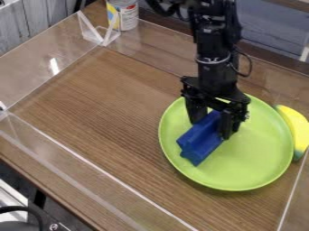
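My black gripper (212,115) is low over the right part of the table, reaching down onto a blue block (198,144) that lies slanted on a light green plate (245,172). The fingers are around or against the block's upper end. Dark parts overlap there, so I cannot see whether they are closed on it.
A yellow banana-like object (294,128) lies just right of the plate. A can (122,14) and a white clear-sided object (93,27) stand at the back left. The wooden table (90,108) is clear left of the plate, with its edge along the lower left.
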